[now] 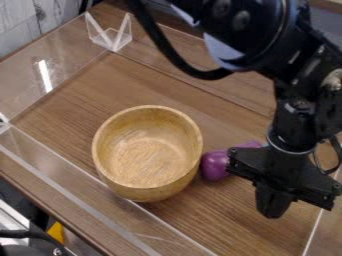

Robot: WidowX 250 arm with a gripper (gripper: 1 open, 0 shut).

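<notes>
My black gripper (274, 185) is low over the wooden tabletop at the right; its fingers look shut, with nothing seen between them. A purple eggplant-like object (214, 164) lies just behind it, against the right side of a round wooden bowl (144, 118), partly hidden by the gripper. The bowl is empty.
Bare tabletop (160, 75) spreads behind and left of the bowl. A clear plastic rack (110, 28) stands at the back left. Rims run along the table's left and front edges.
</notes>
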